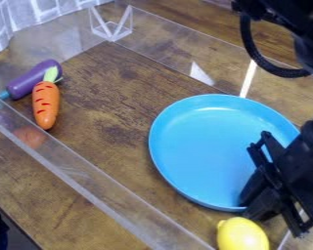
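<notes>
A blue plate [199, 146] lies on the wooden table at the right of the camera view. My black gripper [264, 186] is down over the plate's right side, near its front rim; I cannot tell whether its fingers are open or shut or what is between them. A yellow lemon [242, 234] lies just in front of the plate, below the gripper.
A purple eggplant [31, 80] and an orange carrot [46, 104] lie together at the left. Clear plastic walls [101, 190] border the workspace. The middle-left of the wooden surface is clear.
</notes>
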